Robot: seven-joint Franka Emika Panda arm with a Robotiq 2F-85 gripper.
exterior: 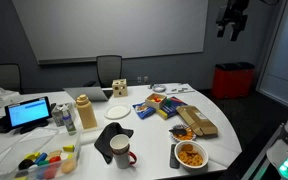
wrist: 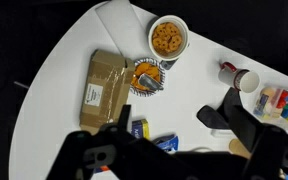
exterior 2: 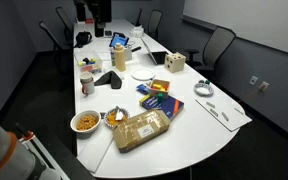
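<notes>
High above the table, my gripper (exterior: 228,34) hangs empty. In the wrist view its dark fingers (wrist: 89,152) stand well apart at the lower edge, with table items visible far below between them. A white bowl of orange rings (wrist: 168,38) sits near the table's edge. Beside it is a small patterned bowl (wrist: 142,87) with orange contents and a dark utensil-like item. A brown cardboard package (exterior 2: 142,130) lies close by. Farther along are a red-and-white mug or can (exterior: 121,152) and a crumpled black cloth (exterior: 112,138).
An open laptop (exterior: 29,115), a tan bottle (exterior: 86,112) and a clear bin of colourful items (exterior: 46,160) occupy one side. Near the middle lie a blue package (exterior 2: 174,106) and a small box of colourful pieces (exterior 2: 159,87). A wooden box (exterior 2: 175,62) stands farther back.
</notes>
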